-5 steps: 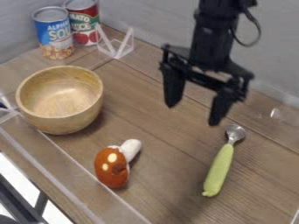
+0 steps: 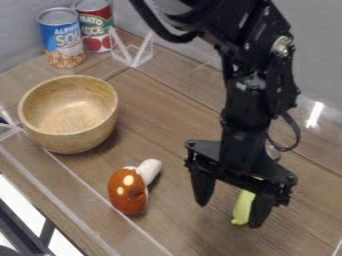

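Note:
My black gripper [image 2: 230,196] is open, low at the right of the table, its fingers on either side of a pale green long object [image 2: 243,208], which is mostly hidden behind it. Whether the fingers touch it I cannot tell. An orange-brown toy with a white end [image 2: 128,192] lies at the front left. A wooden bowl [image 2: 67,114] sits on the left.
Two cans, a blue one [image 2: 63,37] and a red one [image 2: 96,25], stand at the back left by a clear plastic stand. The wooden table [image 2: 160,100] is clear in the middle; a wall bounds it behind.
My gripper has come down and toward the front, over the green object, which it now largely hides. The bowl, toy and cans have stayed in place.

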